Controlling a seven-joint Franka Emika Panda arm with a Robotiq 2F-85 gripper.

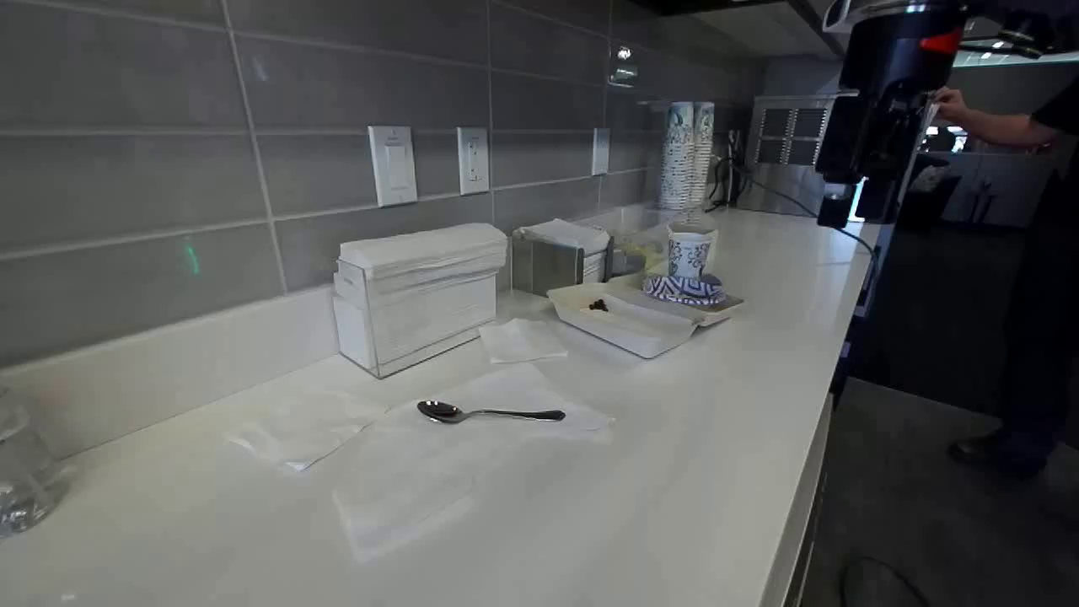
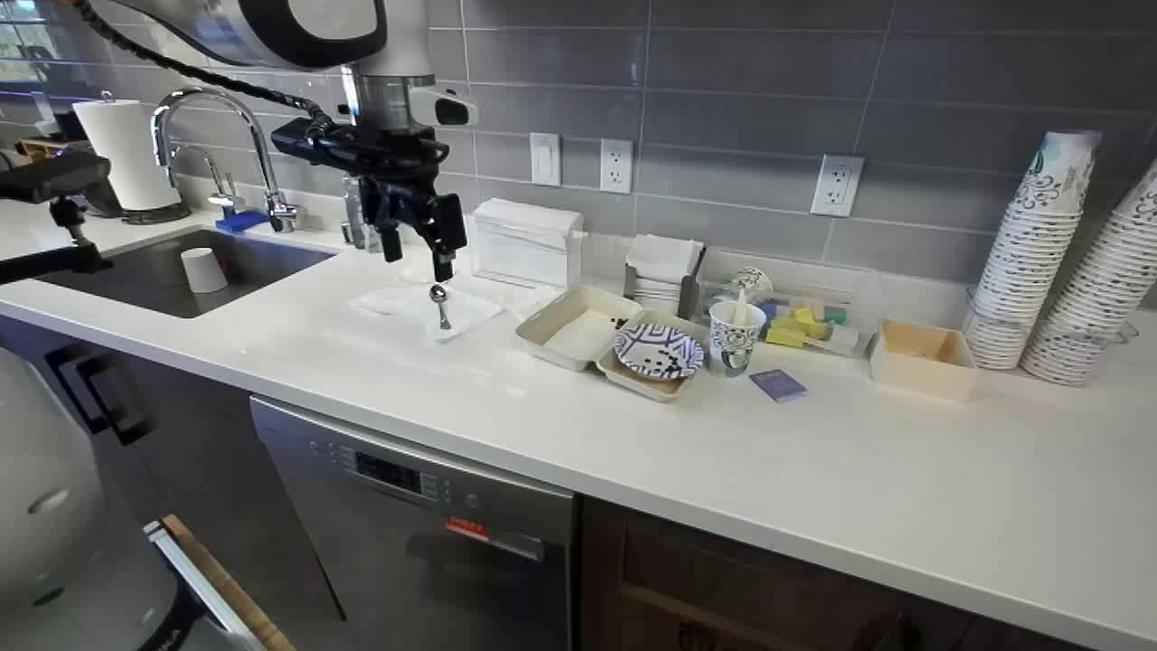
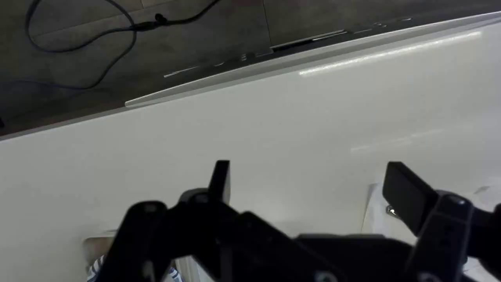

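My gripper stands open in the wrist view, bare white counter showing between its widely parted fingers. In exterior view 2 the gripper points down, in the air above the counter, with nothing held. A metal spoon lies on spread white napkins; in the wrist view only its handle end peeks out beside the right finger. Farther along, an open takeout box has a patterned bowl with dark bits on its right half. A patterned paper cup stands behind this bowl in exterior view 1.
Napkin holders line the wall. Tall cup stacks, a small bin and a purple packet lie to the right; a sink is left. The counter's front strip is clear. A person stands beyond the arm.
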